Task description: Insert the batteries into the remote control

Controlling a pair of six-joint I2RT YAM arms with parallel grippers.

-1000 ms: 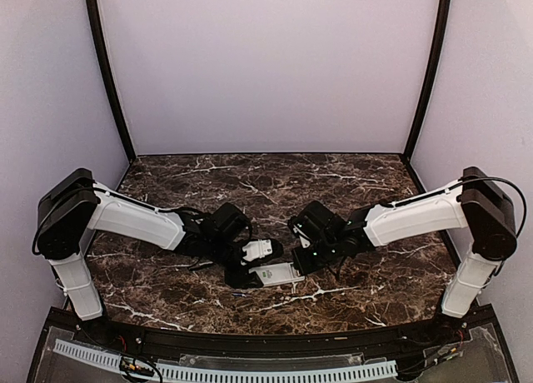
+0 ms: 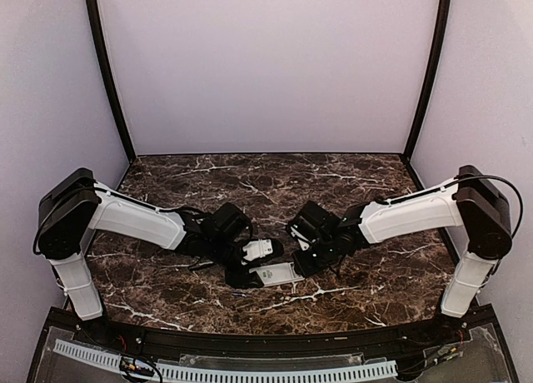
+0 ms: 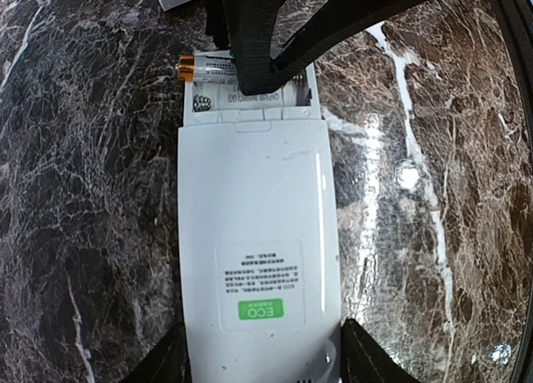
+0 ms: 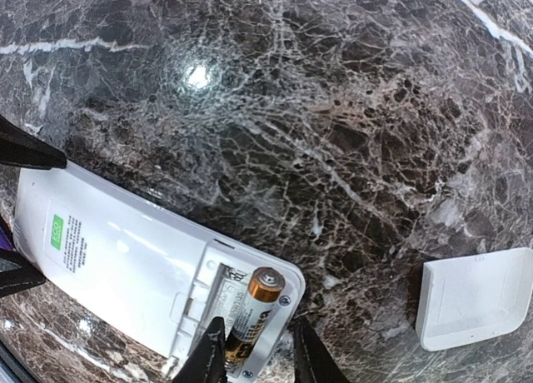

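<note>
The white remote control point(image 3: 258, 233) lies back up, its battery compartment point(image 3: 241, 100) uncovered. My left gripper is shut on its end away from the compartment. One battery point(image 4: 251, 316) with an orange-brown end lies across the far side of the compartment. In the left wrist view, that battery's orange end point(image 3: 186, 67) juts past the compartment's left edge, so it is not seated flat; its other end is toward the spring and partly hidden. My right gripper stands open, fingers either side of the battery. The nearer slot holds no battery.
A white battery cover point(image 4: 479, 301) lies apart on the dark marble table, to the right in the right wrist view. A small bluish object point(image 4: 5, 235) shows beside the left fingers. Bare table point(image 4: 250, 133) surrounds the remote.
The right gripper has shifted slightly. The left gripper and remote have stayed put.
</note>
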